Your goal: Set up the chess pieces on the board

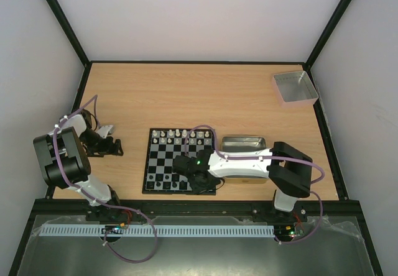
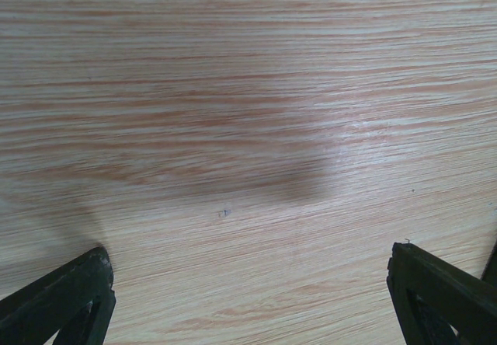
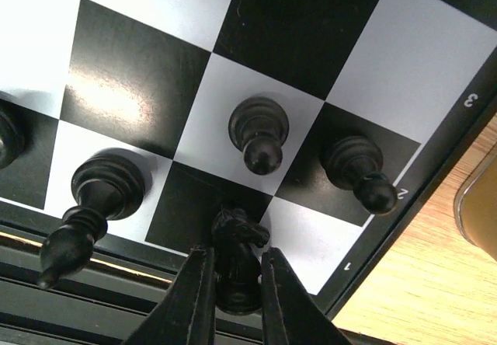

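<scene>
On the chessboard (image 1: 163, 153), white pieces (image 1: 177, 133) stand along the far side and black pieces (image 1: 158, 184) along the near side, partly hidden by the right arm. My right gripper has its fingers close around a dark piece that looks like a black knight (image 3: 237, 230), over the board's near right corner. Its head end points up in the right wrist view; whether its base touches the board cannot be told. Two black pawns (image 3: 262, 157) (image 3: 361, 175) and a black bishop (image 3: 92, 214) stand nearby. My left gripper stands open above bare wood.
A metal tray (image 1: 244, 143) lies right of the board, partly under the right arm. The corner square (image 3: 307, 240) shows white and bare beside the knight. A clear bin (image 1: 295, 88) sits far right. Much of the table's far half is free.
</scene>
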